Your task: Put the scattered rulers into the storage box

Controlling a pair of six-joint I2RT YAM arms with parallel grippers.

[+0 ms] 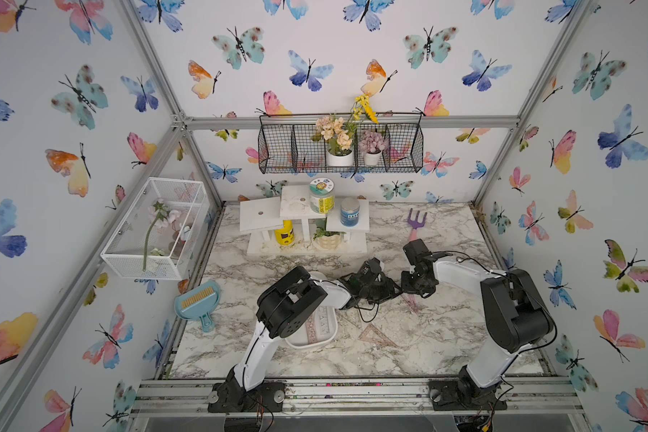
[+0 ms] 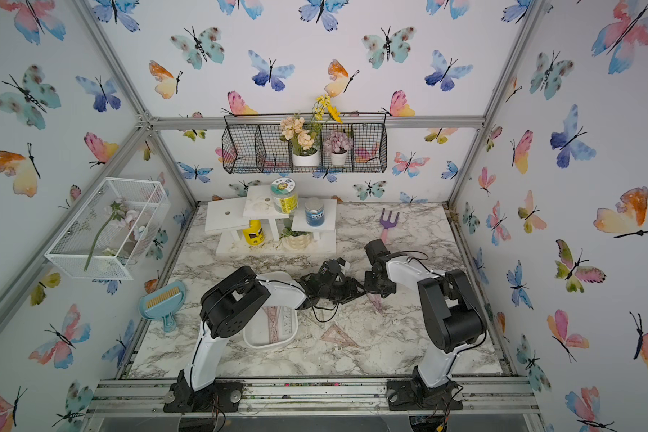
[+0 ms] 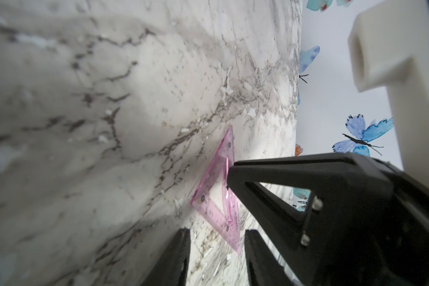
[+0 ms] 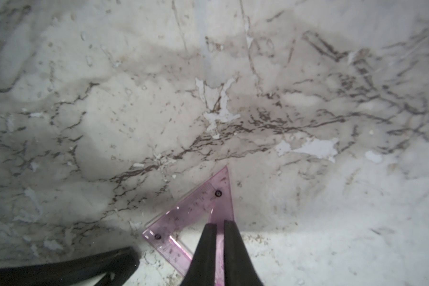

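A pink transparent triangle ruler [image 4: 190, 209] is pinched along one edge by my right gripper, which is shut on it. In the left wrist view the same triangle [image 3: 213, 176] stands tilted, beyond the fingertips of my left gripper. Those fingers are apart, with a gap between them and nothing visibly clamped. Both grippers meet close together over mid-table. Another pink triangle ruler [image 1: 376, 336] lies flat on the table near the front. The white storage box [image 1: 312, 348], partly hidden under my left arm, has rulers [image 2: 283, 324] in it.
A white stepped shelf [image 1: 261, 214] with tins stands at the back. A purple fork [image 1: 417, 218] lies behind my right gripper. A blue dustpan with brush [image 1: 198, 302] lies at the left. The table's right front is clear.
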